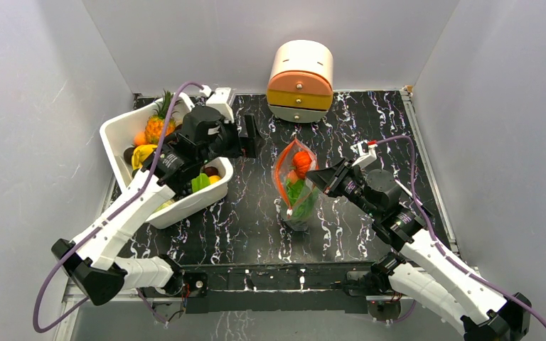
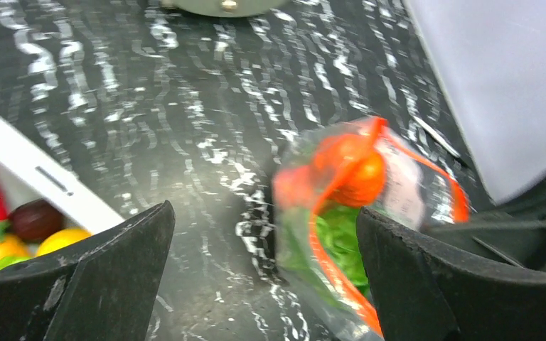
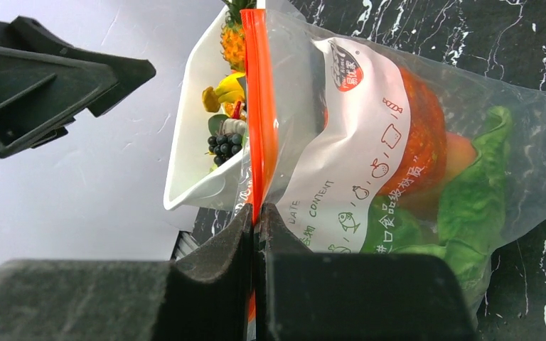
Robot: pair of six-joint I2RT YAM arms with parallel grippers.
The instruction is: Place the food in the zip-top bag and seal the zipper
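The zip top bag [image 1: 295, 209] stands mid-table, holding a red-orange item [image 2: 352, 170] and green leafy food; its orange zipper rim looks apart in a loop in the left wrist view. My right gripper is shut on that rim at the bag's right side. My left gripper [image 1: 252, 136] is open, up and left of the bag, with nothing between its fingers.
A white basket [image 1: 117, 156] of assorted produce fills the left of the table, partly under my left arm. A small drawer box [image 1: 298, 74] stands at the back. A white and black pen lies on the table right of the bag's upper part.
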